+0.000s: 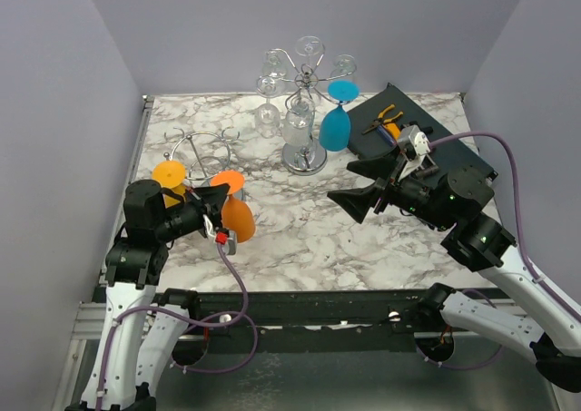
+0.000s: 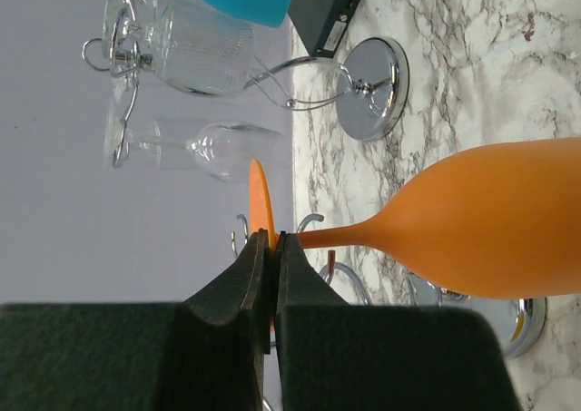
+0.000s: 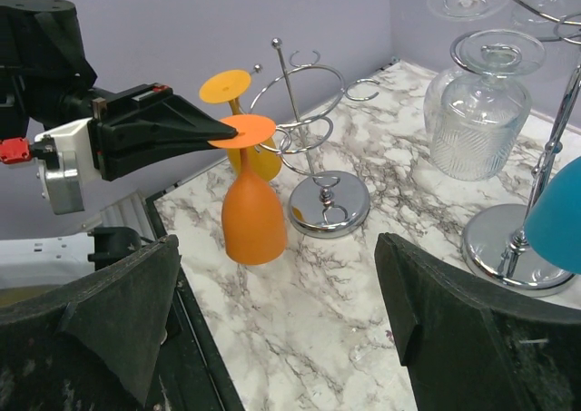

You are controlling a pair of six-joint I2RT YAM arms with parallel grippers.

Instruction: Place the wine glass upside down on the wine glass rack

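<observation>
My left gripper is shut on the orange wine glass (image 3: 254,219) by the edge of its foot. The glass hangs upside down, its foot on top and its bowl below. In the right wrist view it is at the front of the small chrome rack (image 3: 329,202), beside a yellow glass (image 1: 170,175) there. Whether its stem touches the rack's hook I cannot tell. Over the middle right of the table, my right gripper (image 1: 343,186) is open and empty.
A taller chrome rack (image 1: 303,160) at the back carries several clear glasses and a blue glass (image 1: 335,127). Pliers (image 1: 385,118) and other tools lie on a dark mat (image 1: 458,148) at the back right. The marble table's front middle (image 1: 336,257) is clear.
</observation>
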